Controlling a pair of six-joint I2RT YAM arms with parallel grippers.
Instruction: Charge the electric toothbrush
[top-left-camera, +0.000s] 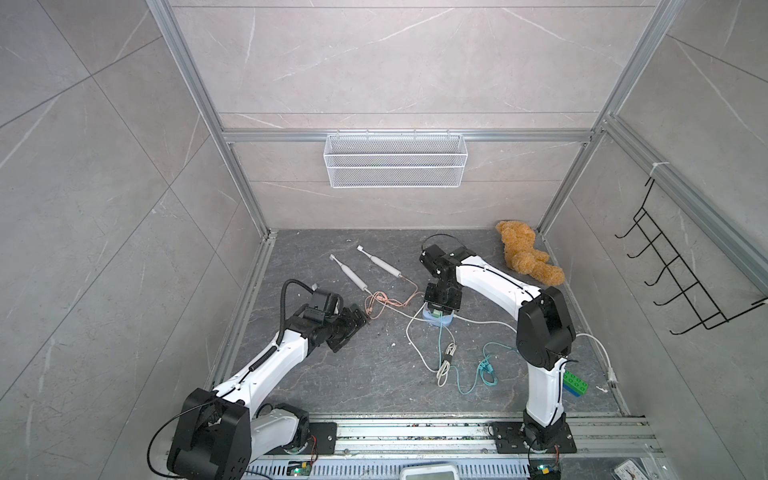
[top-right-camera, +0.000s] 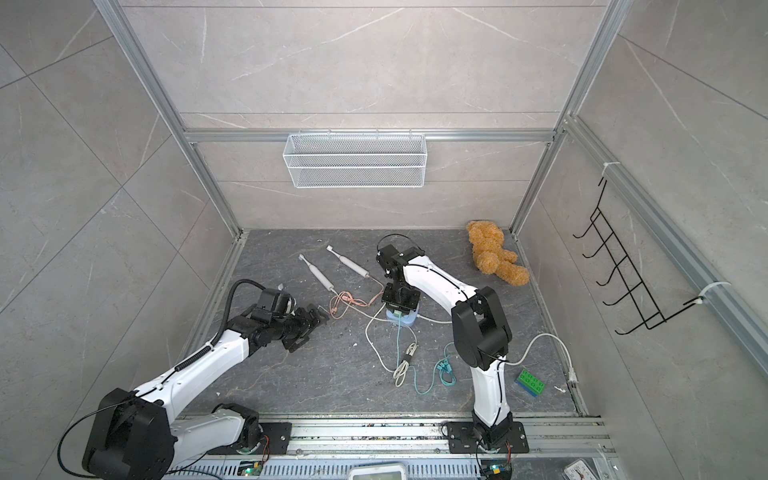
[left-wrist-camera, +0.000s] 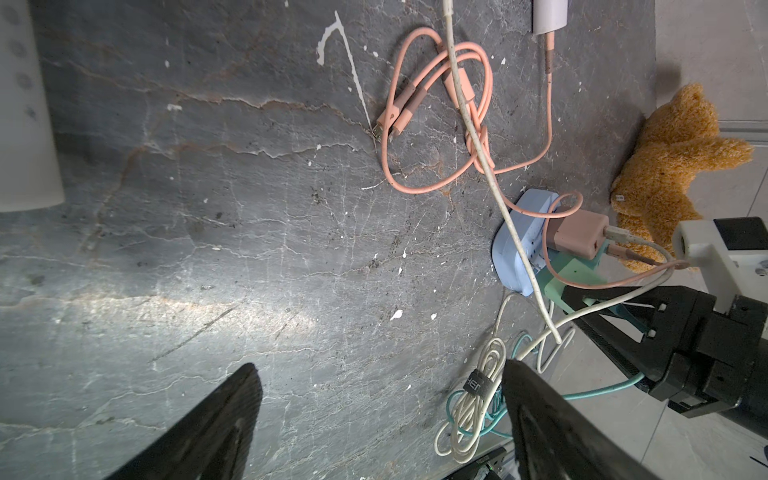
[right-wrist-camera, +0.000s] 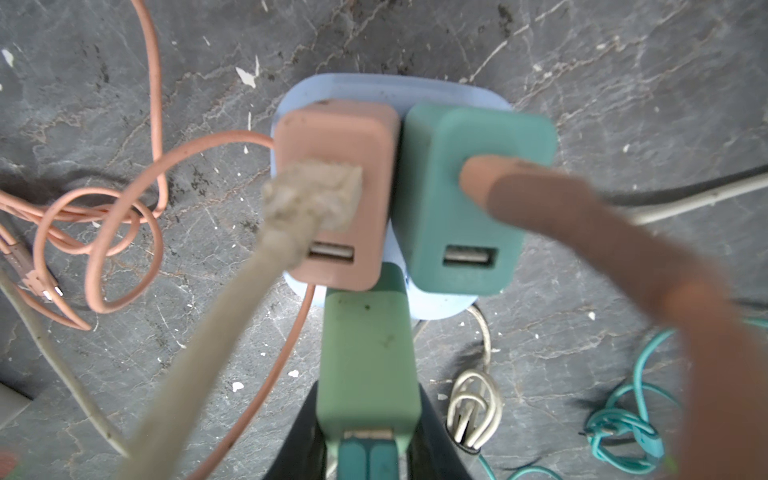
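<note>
Two white electric toothbrushes, the left one and the right one, lie at the back left, trailing cables. On the floor sits a light blue power strip carrying a pink adapter with a white cable in it and a teal adapter with a pinkish-brown cable. Over the strip's near side, my right gripper is shut on a light green adapter. Whether that adapter is seated in the strip I cannot tell. My left gripper stands open and empty over bare floor.
Coiled pink cable lies left of the strip. White and teal cable bundles lie in front of it. A brown teddy bear rests at the back right, a green block at the front right. The front left floor is clear.
</note>
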